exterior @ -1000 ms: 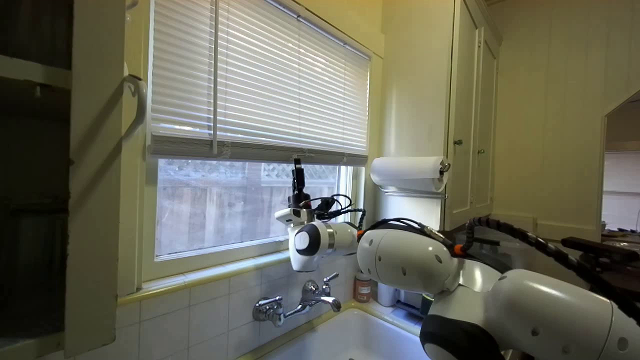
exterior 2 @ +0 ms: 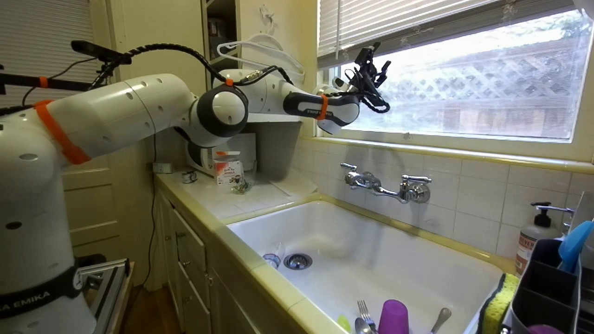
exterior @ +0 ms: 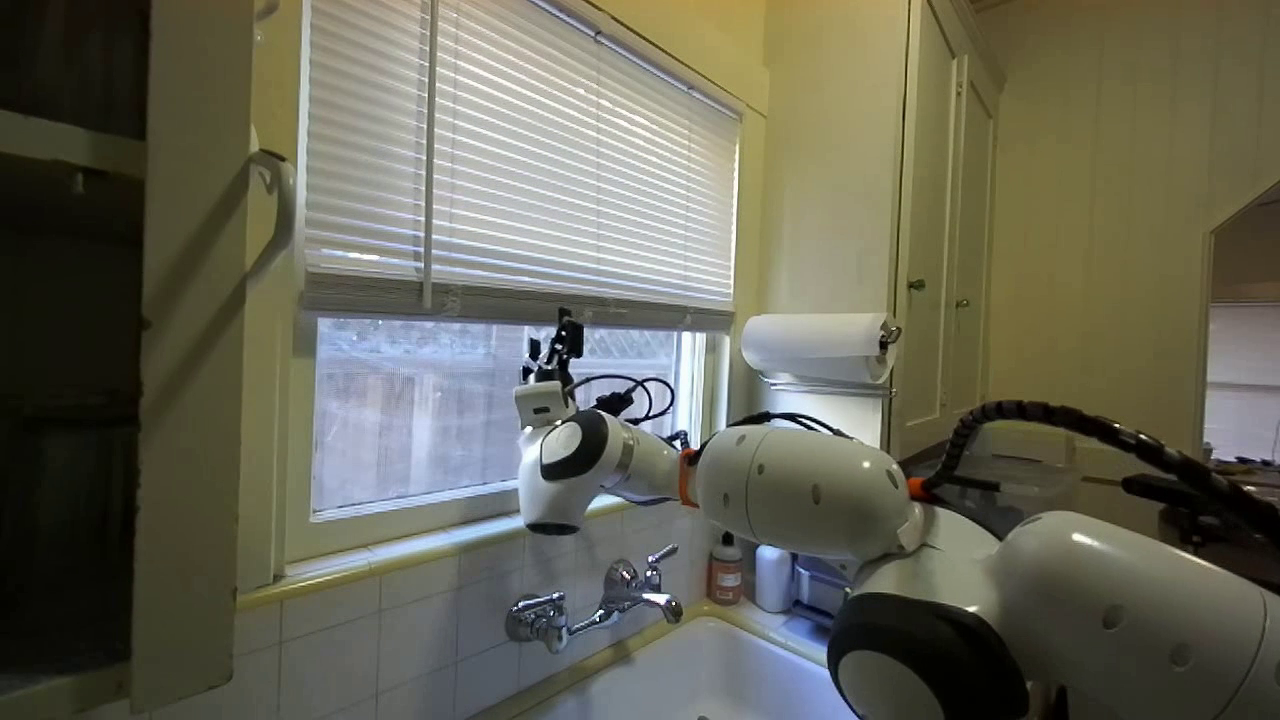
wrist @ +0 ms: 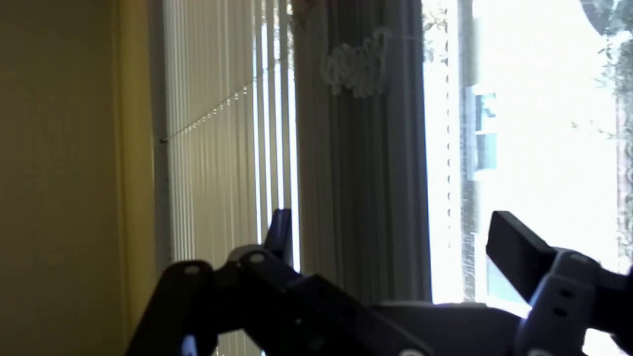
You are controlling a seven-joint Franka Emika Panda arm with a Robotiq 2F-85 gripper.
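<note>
My gripper (exterior: 553, 342) points upward in front of the window, its fingertips near the height of the blind's bottom rail. In the second exterior view the gripper (exterior 2: 380, 57) stands before the lower part of the raised blind (exterior 2: 384, 19). From the wrist, the two dark fingers (wrist: 518, 254) are spread wide apart, with nothing between them. Beyond them the gathered bottom of the blind (wrist: 368, 196) runs up the picture, with a coiled cord (wrist: 356, 64) on it. Whether a finger touches the blind cannot be told.
Below the arm are the wall faucet (exterior 2: 384, 186) and white sink (exterior 2: 356, 261), holding a purple cup (exterior 2: 393, 317) and cutlery. An open cabinet door (exterior: 192, 360) stands at the left. A paper towel roll (exterior: 816, 346) hangs right of the window.
In exterior view 1 my gripper has moved left along the window and turned, so both fingers now show apart. The blind looks unchanged.
</note>
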